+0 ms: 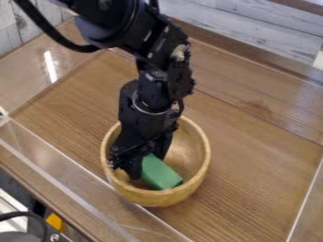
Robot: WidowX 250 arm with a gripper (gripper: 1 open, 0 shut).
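Observation:
A round tan wooden bowl (192, 186) stands on the wooden table, with a green block (161, 176) lying inside it. The black gripper (136, 163) reaches down into the bowl at the left end of the block. Its fingertips are dark and partly hidden, so whether they are closed on the block is hard to see.
The wooden table (259, 132) is clear to the right and behind. A clear plastic edge runs along the lower left, with a cable and a small yellow object (55, 221) beyond it. A white plank wall (240, 28) stands at the back.

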